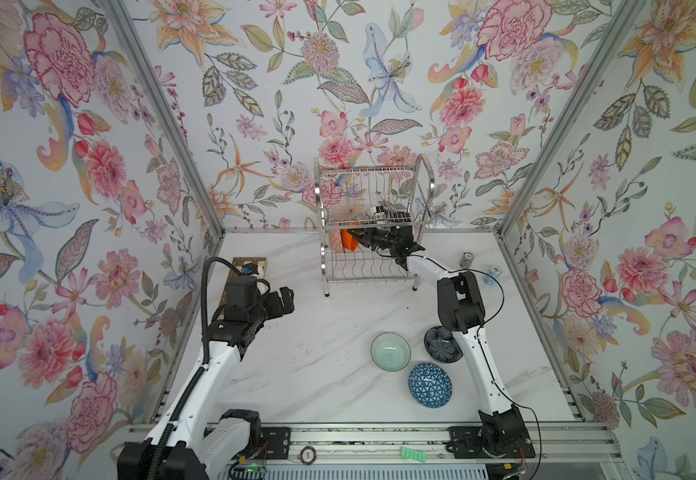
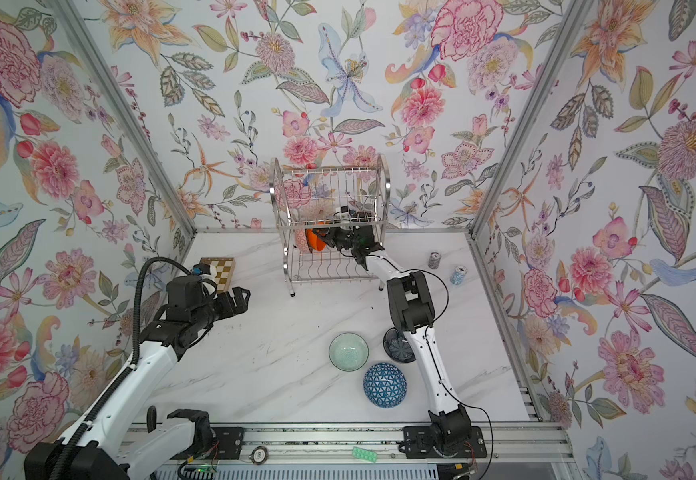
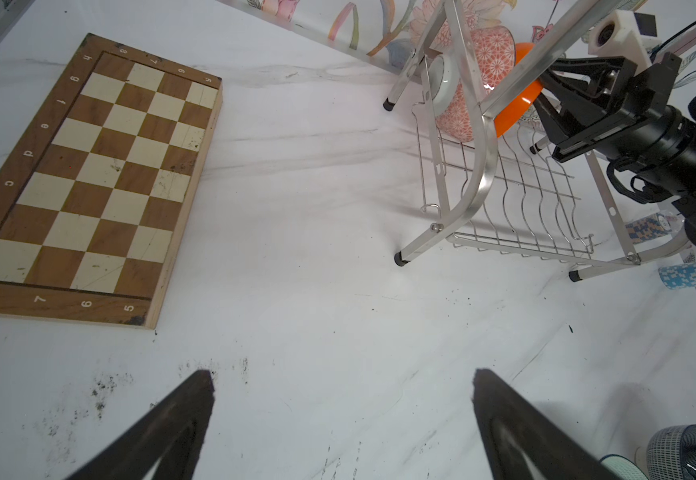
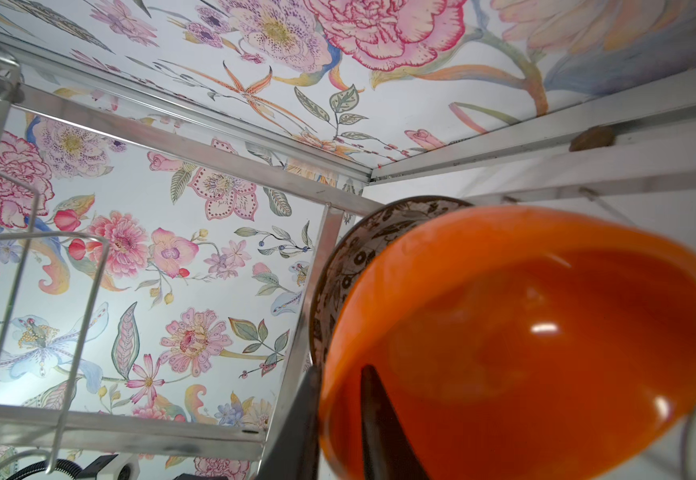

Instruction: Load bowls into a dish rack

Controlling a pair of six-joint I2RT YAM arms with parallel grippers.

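Inside the lower tier of the metal dish rack, an orange bowl is tipped on its side. My right gripper is shut on its rim, one finger inside the bowl and the other outside. A red-patterned bowl with a pale foot stands to its left in the rack; its brown-patterned inside shows behind the orange bowl. On the table lie a green bowl, a blue-patterned bowl and a dark bowl. My left gripper is open and empty above the table.
A chessboard lies at the left. Two cans, one grey and one blue, stand right of the rack. The rack's upper tier hangs over my right gripper. The table's middle is clear.
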